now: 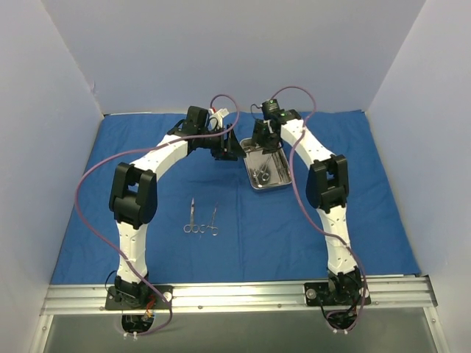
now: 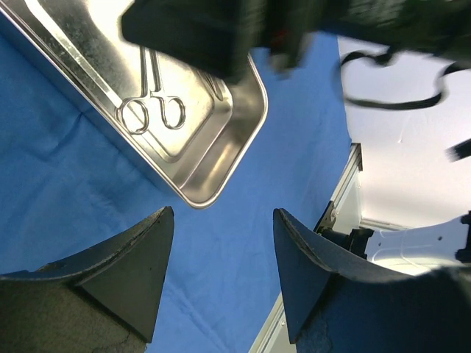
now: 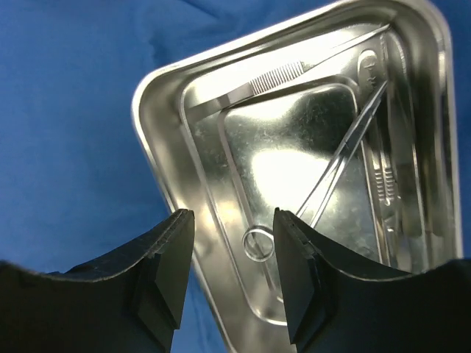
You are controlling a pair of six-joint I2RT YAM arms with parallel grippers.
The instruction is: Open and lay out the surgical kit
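The metal tray lies on the blue cloth at the back centre. In the right wrist view, a tweezer-like tool with a ribbed grip lies along one side, and scissors lie across the middle. More slim instruments line another side. My right gripper is open above the tray, nothing between its fingers. My left gripper stands open and empty just left of the tray. Two ring-handled instruments, one beside the other, rest on the cloth at front left.
My right arm's dark gripper body hangs over the tray, close to my left gripper. The blue cloth is bare at front right. Grey walls close off the back and sides.
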